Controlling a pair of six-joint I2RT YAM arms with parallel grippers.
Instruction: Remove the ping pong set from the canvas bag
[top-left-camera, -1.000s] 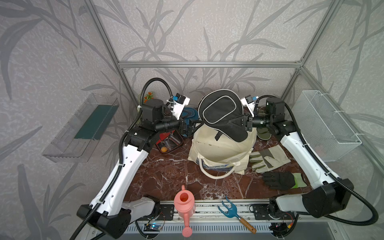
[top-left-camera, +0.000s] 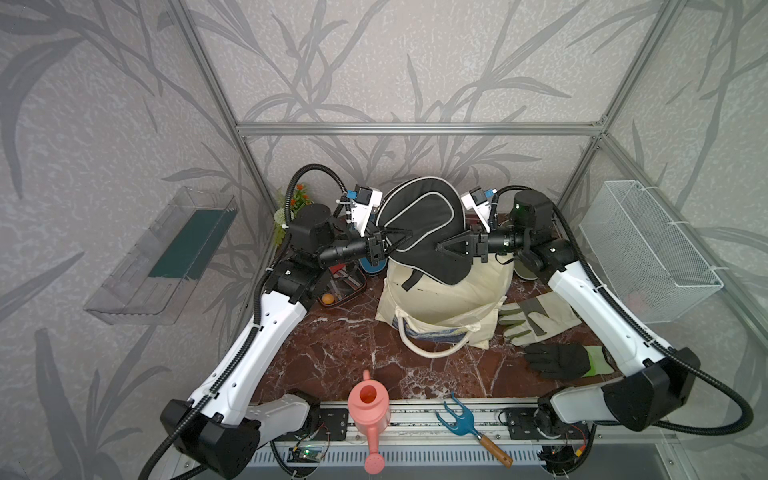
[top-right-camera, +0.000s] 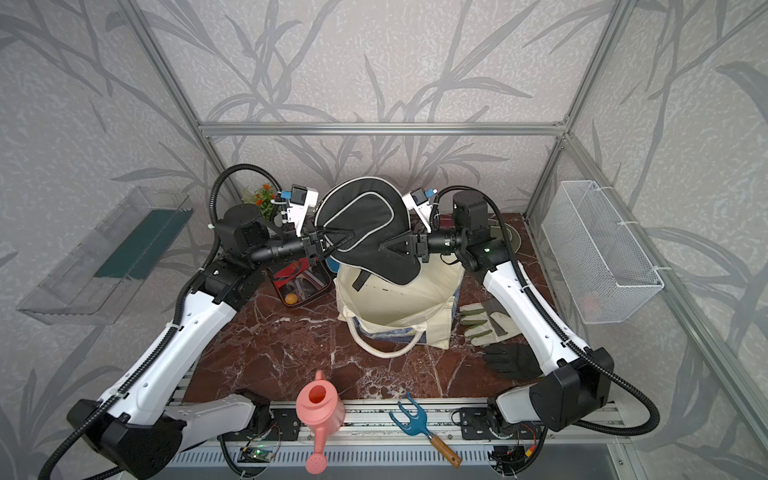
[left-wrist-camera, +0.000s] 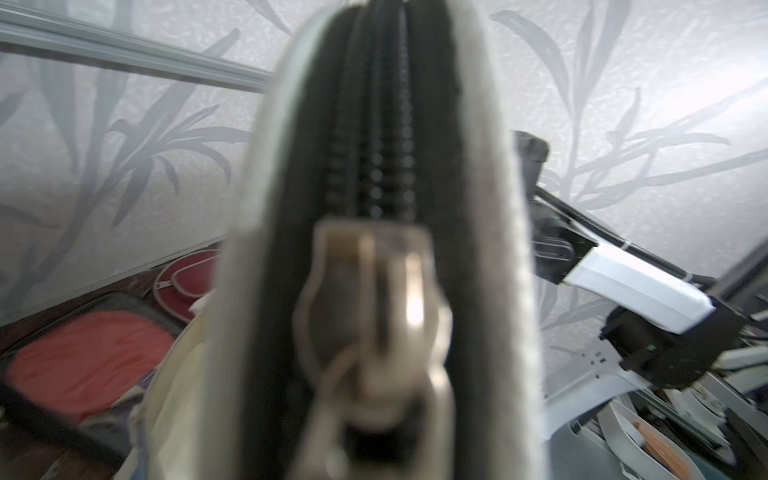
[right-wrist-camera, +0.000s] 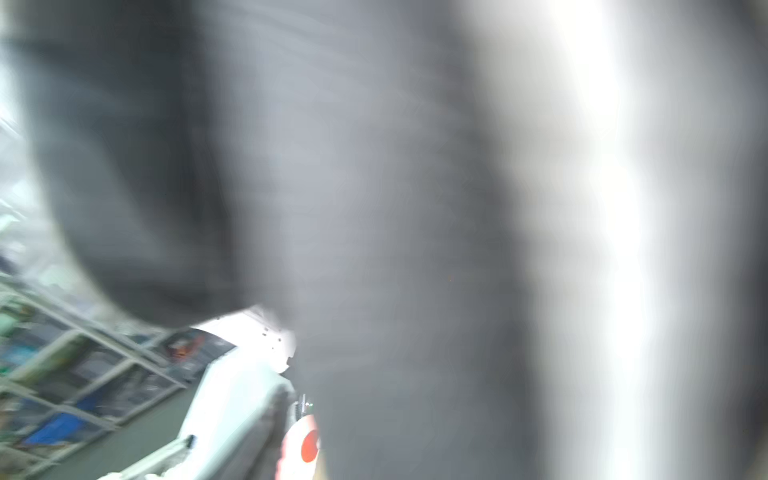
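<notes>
A black ping pong case (top-left-camera: 424, 208) with white piping is held upright above the open canvas bag (top-left-camera: 436, 316). My left gripper (top-left-camera: 396, 240) is shut on the case's left edge; in the left wrist view its zipper pull (left-wrist-camera: 376, 320) fills the middle. My right gripper (top-left-camera: 453, 246) is at the right side of the case, its fingers over the front; whether they grip is hard to tell. The right wrist view is mostly blurred case fabric (right-wrist-camera: 384, 240).
An orange ball in a tray (top-left-camera: 336, 292) lies left of the bag, gloves (top-left-camera: 540, 320) to the right. A pink watering can (top-left-camera: 368, 408) and blue hand fork (top-left-camera: 460, 420) lie at the front edge. Front-left marble is clear.
My left gripper has moved onto the case's left edge. The case and right gripper have shifted left from a second ago.
</notes>
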